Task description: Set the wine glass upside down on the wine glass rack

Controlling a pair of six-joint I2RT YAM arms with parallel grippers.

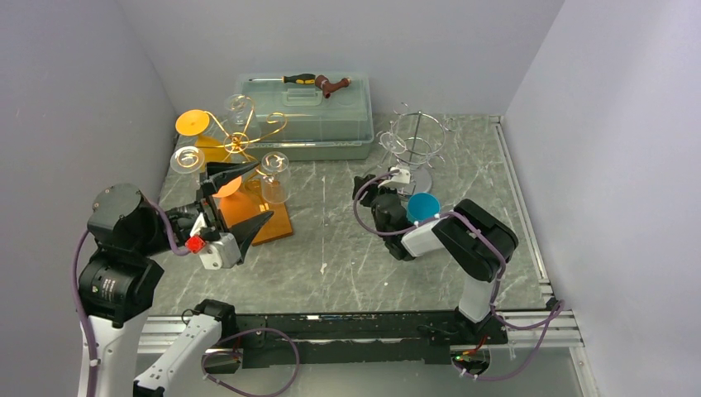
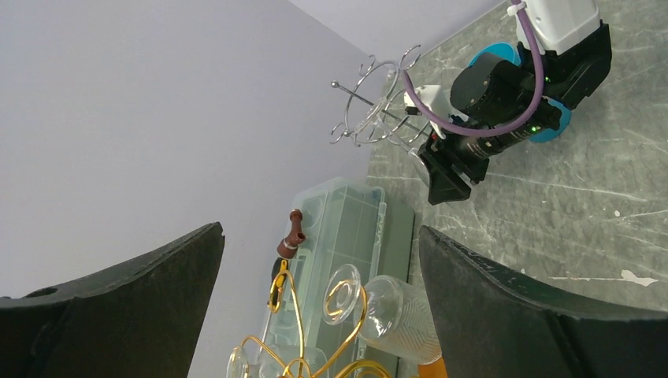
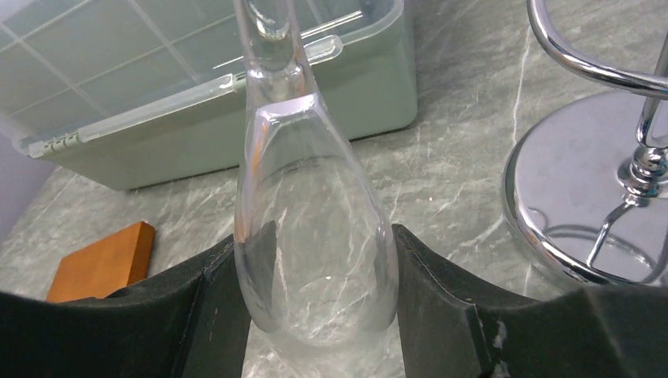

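Note:
A clear wine glass [image 3: 315, 189] is held stem up and bowl down in the right wrist view. My right gripper has a finger against each side of its bowl, with no gap showing. Seen from above, the glass's foot [image 1: 393, 143] overlaps the left side of the silver wine glass rack [image 1: 417, 180]. Whether its stem sits in a hook of the rack I cannot tell. My left gripper [image 1: 264, 188] stands wide open above the gold rack [image 1: 237, 142], its fingers holding nothing.
Several clear glasses hang on the gold rack at the left. Behind it sits a green toolbox [image 1: 326, 124] with a screwdriver [image 1: 299, 79] on its lid. A blue cup [image 1: 423, 206] stands close to my right arm. The table's middle is clear.

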